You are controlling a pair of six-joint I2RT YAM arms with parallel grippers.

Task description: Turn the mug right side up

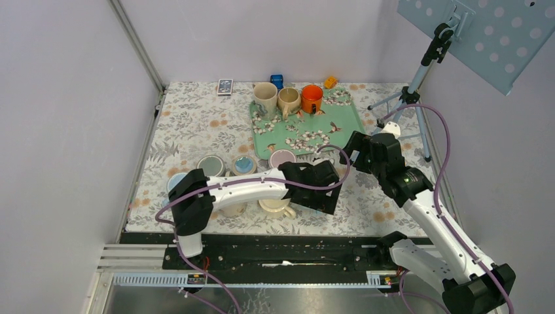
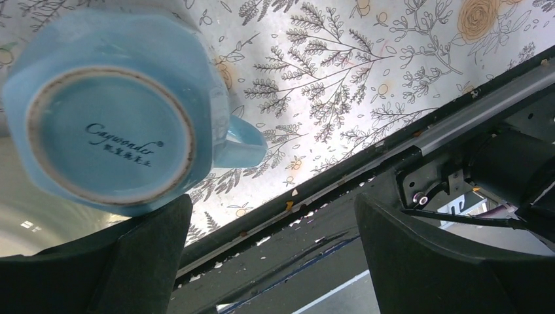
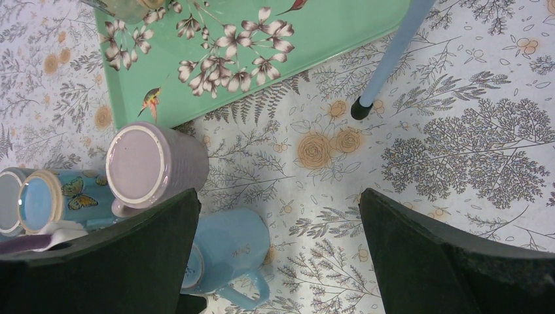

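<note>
A light blue mug rests bottom up, its printed base facing the left wrist camera and its handle pointing right; in the right wrist view the same blue mug [image 3: 232, 245] is partly behind a finger. My open left gripper is low over it, hiding it in the top view [image 1: 316, 199]. My open right gripper hangs over the table right of it, near the green tray, nothing between its fingers.
Upturned pink [image 3: 157, 170], butterfly [image 3: 82, 203] and other mugs crowd the left. The green tray [image 1: 340, 134] at the back holds upright mugs. A tripod leg [image 3: 386, 65] stands at right; table is clearer below it.
</note>
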